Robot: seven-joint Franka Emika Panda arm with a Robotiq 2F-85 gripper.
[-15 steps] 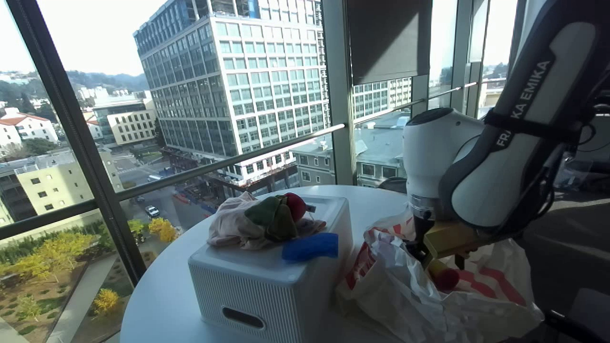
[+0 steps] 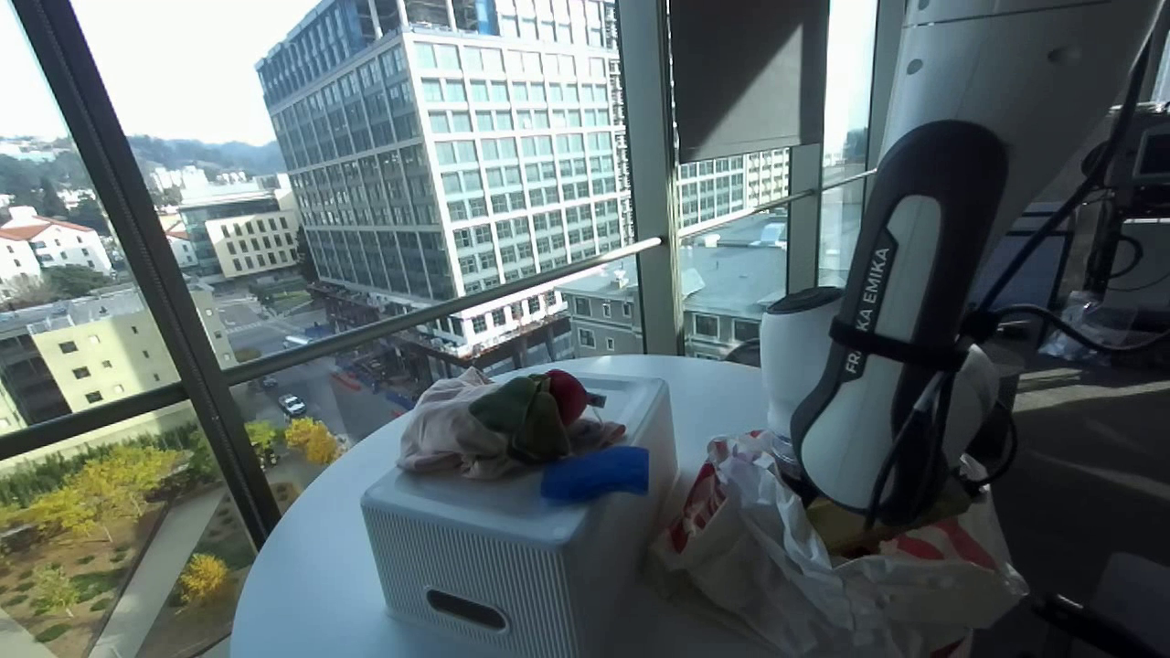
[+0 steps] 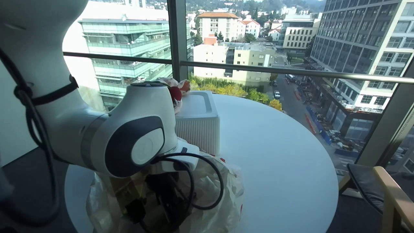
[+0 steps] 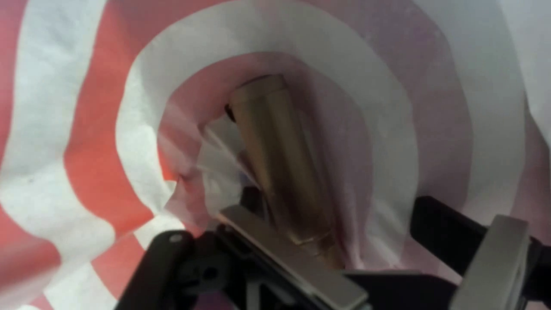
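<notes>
In the wrist view my gripper stands open, with a clear gap between its two fingers and nothing held there. A brown, dull-gold cylinder (image 4: 281, 160) lies slanted inside the red-and-white plastic bag (image 4: 98, 155), its lower end beside the left finger. Both exterior views show the arm's wrist reaching down into the mouth of the bag (image 2: 768, 559), so the gripper and cylinder are hidden there. The bag (image 3: 225, 194) sits crumpled on the round table.
A white ribbed box (image 2: 472, 548) stands beside the bag. On its lid lie a pale cloth (image 2: 444, 428), a green item (image 2: 515, 417), a red round item (image 2: 566, 395) and a blue piece (image 2: 598, 473). The white table (image 3: 279, 155) is clear on its right side in exterior view 2.
The arm has come down and its hand is now deep in the bag. A red-ended cylinder that showed by the gripper above the bag is out of sight in exterior view 1.
</notes>
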